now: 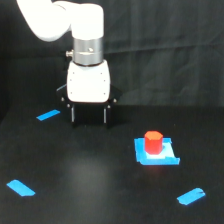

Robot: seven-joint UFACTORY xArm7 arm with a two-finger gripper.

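My white gripper (89,118) hangs at the upper left of the camera view, above the dark table. Its two thin dark fingers stand wide apart, so it is open, and nothing shows between them. To its right and nearer the camera, well apart from it, a small red block (153,142) sits on a white square (166,157) edged with blue.
Strips of blue tape lie on the dark tabletop (95,170): one at the back left (48,115), one at the front left (20,188) and one at the front right (190,196). The table's middle and front are otherwise clear. A dark curtain hangs behind.
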